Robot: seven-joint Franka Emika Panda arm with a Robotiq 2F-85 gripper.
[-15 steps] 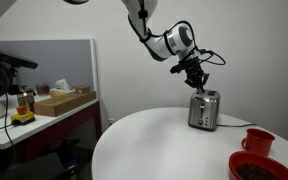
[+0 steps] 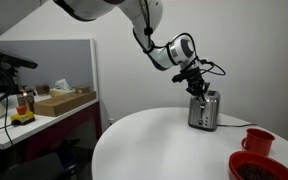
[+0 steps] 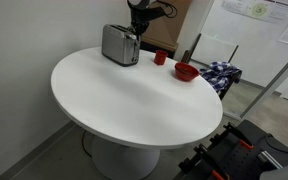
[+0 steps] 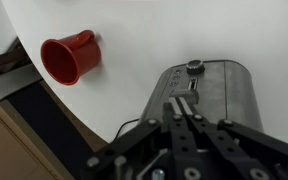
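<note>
A silver toaster (image 2: 203,115) stands on the white round table. My gripper (image 2: 199,96) is low at the toaster's upper front, by its lever side, with the fingers close together. From the wrist, the toaster's metal body (image 4: 236,92) lies under the gripper, with a dark knob (image 4: 195,67) just beyond the fingertips. The gripper is shut, and nothing shows between its fingers. Whether the fingertips touch the toaster or its lever cannot be told. In the second exterior view the toaster (image 3: 119,45) partly hides the fingers.
A red mug (image 2: 257,141) and a red bowl (image 2: 263,166) with dark contents sit to the toaster's right in the first exterior view. A dark cord (image 2: 236,126) runs from the toaster. Much of the white tabletop (image 3: 134,95) is clear.
The gripper has come down slightly along the toaster's front, and the arm above it has tilted and shifted right. The toaster, mug and bowl have stayed in place.
</note>
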